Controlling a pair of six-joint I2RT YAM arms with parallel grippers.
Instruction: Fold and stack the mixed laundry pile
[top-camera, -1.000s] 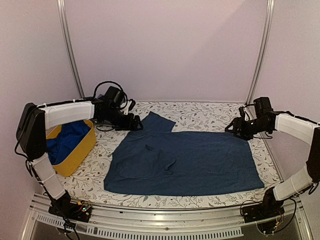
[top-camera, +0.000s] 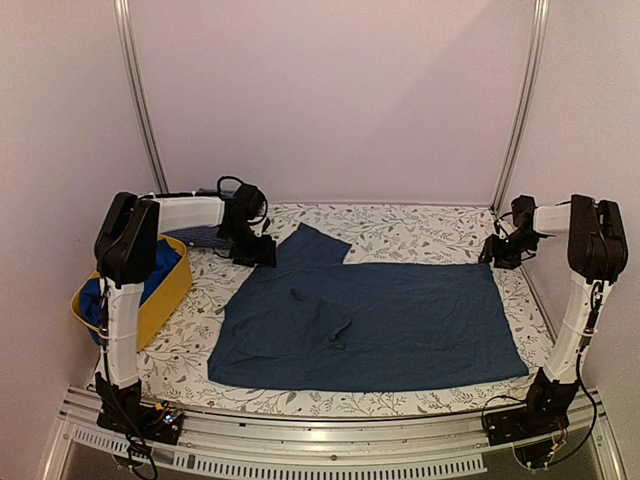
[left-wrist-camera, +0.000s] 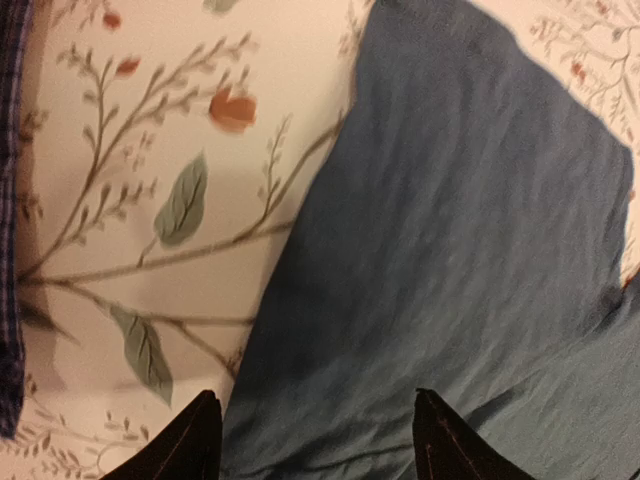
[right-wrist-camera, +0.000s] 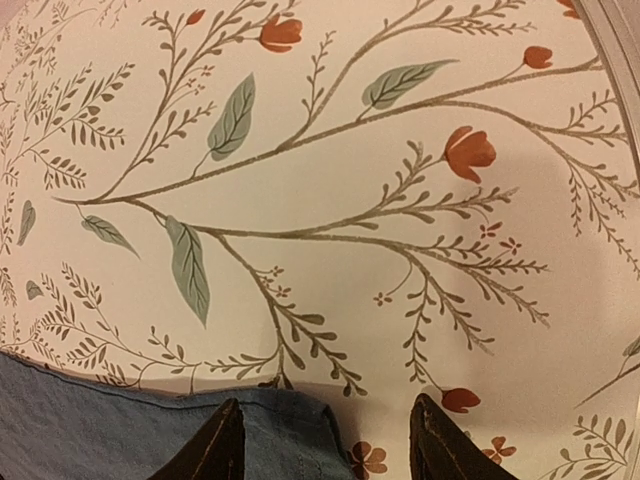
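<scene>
A dark blue short-sleeved garment (top-camera: 400, 320) lies spread flat, one sleeve (left-wrist-camera: 460, 180) at the back left, folds near its middle-left. My left gripper (top-camera: 262, 252) hovers over that sleeve's base, fingers apart with cloth visible beneath; the left wrist view is blurred. My right gripper (top-camera: 496, 255) is at the garment's back right corner (right-wrist-camera: 300, 430), open, with the cloth edge between and below its fingers.
A yellow basket (top-camera: 165, 310) with blue cloth stands at the left. Behind it a checked cloth (top-camera: 205, 236) is partly hidden by the left arm. Walls close in the back and both sides.
My left gripper moved down over the sleeve. The right gripper moved rightward to the garment's corner. The garment looks unchanged.
</scene>
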